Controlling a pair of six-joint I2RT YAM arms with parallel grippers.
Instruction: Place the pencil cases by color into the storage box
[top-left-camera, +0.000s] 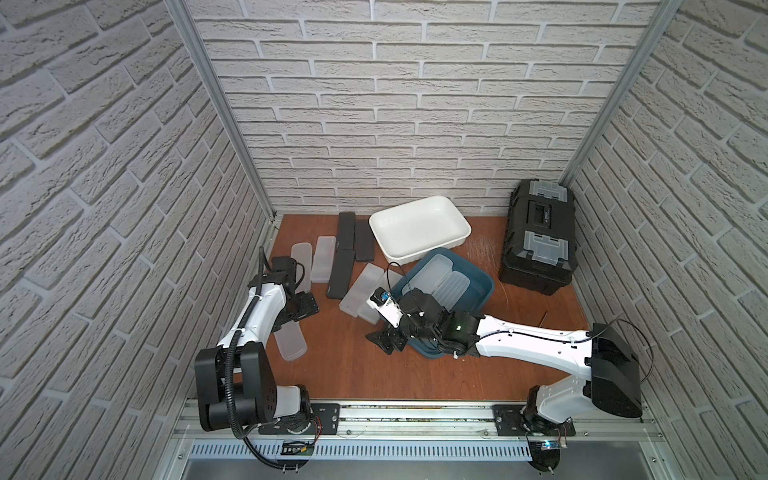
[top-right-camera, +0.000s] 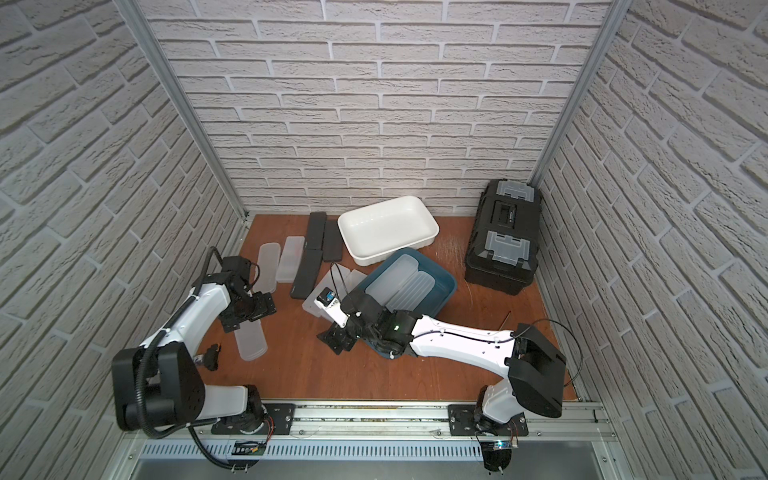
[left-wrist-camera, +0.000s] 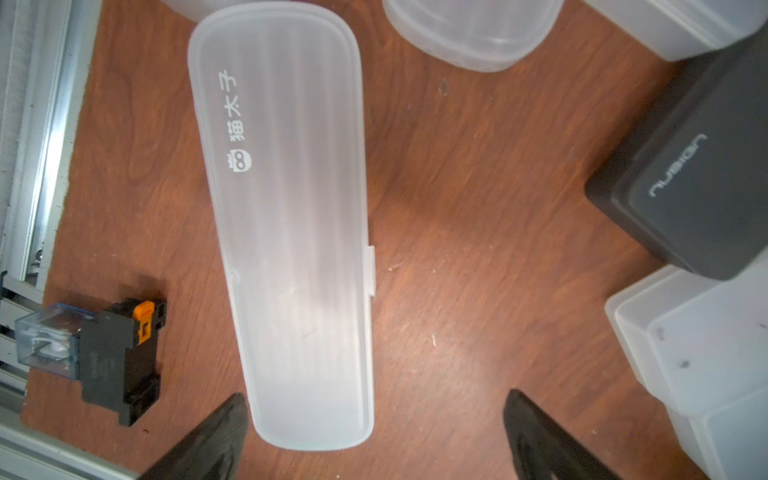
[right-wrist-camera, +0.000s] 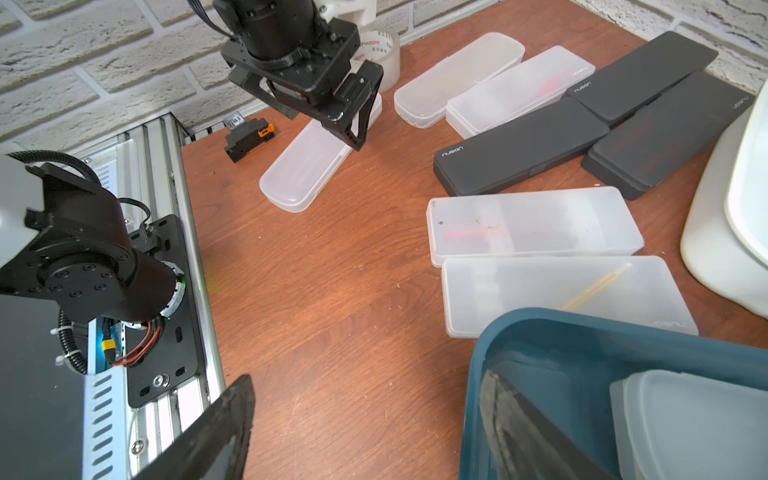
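My left gripper stands open and empty over a frosted white pencil case (left-wrist-camera: 292, 216) lying alone on the left of the table. Two more pale cases (top-left-camera: 323, 258) lie behind it, beside several black cases (top-left-camera: 341, 272). Two clear cases (right-wrist-camera: 534, 225) lie in the middle, against the blue bin (right-wrist-camera: 552, 324), which holds several pale cases (right-wrist-camera: 692, 424). My right gripper is open and empty above the bin's near-left edge and the bare wood beside it. A white bin (top-left-camera: 420, 228) stands empty at the back.
A black toolbox (top-left-camera: 537, 236) stands at the back right. A small relay (left-wrist-camera: 112, 360) lies near the left table edge, and a tape roll (right-wrist-camera: 377, 56) is behind the left gripper. The front middle of the table is bare.
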